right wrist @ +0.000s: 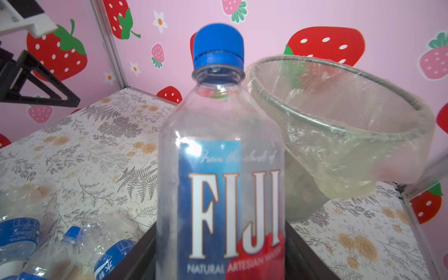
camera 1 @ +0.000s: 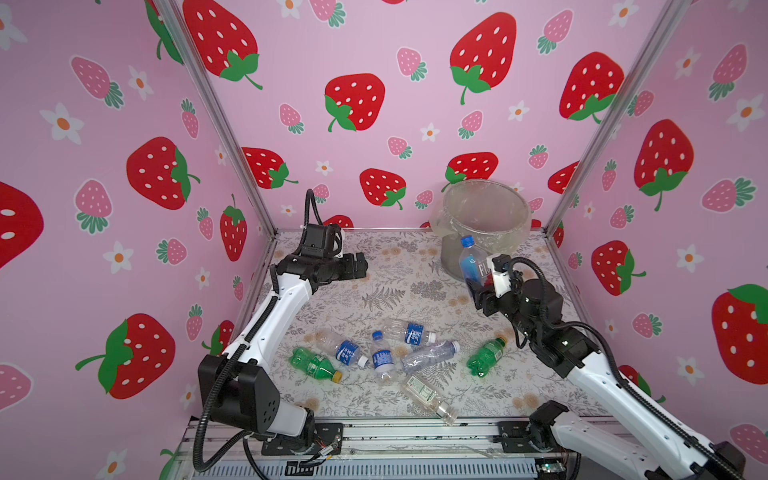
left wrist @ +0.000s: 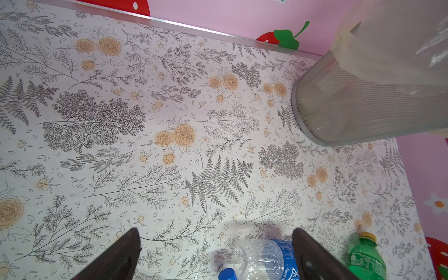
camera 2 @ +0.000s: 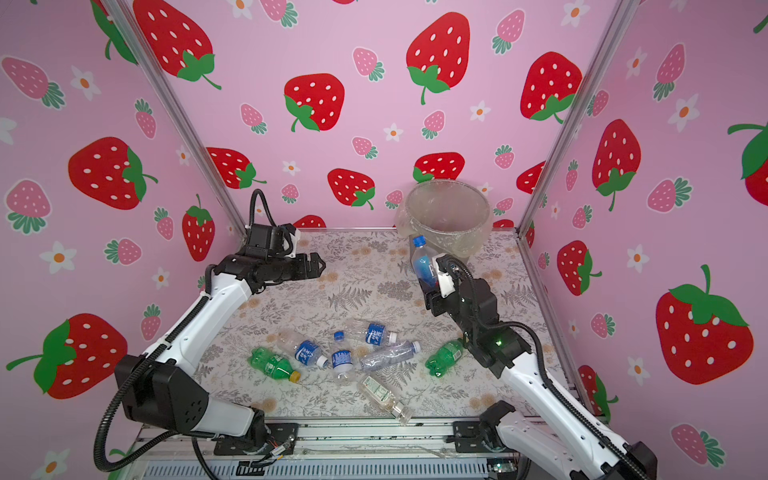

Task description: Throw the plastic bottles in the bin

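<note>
Clear with a blue cap, the FIJI bottle (right wrist: 219,186) fills the middle of the right wrist view. My right gripper (camera 1: 485,289) is shut on it and holds it raised, cap up, just in front of the bin. The bin (camera 1: 452,254), a mesh cylinder with a translucent liner over its rim, stands at the back right. My left gripper hangs open and empty over the back left of the table. Bottles lie near the front: a green one (camera 1: 312,364), another green one (camera 1: 485,358), and several clear ones, including a blue-capped bottle (camera 1: 382,353).
A clear bottle with a green-white label (camera 1: 429,397) lies close to the table's front edge. Patterned table surface (camera 1: 392,272) is free between my left gripper and the bin. Pink walls enclose the back and sides.
</note>
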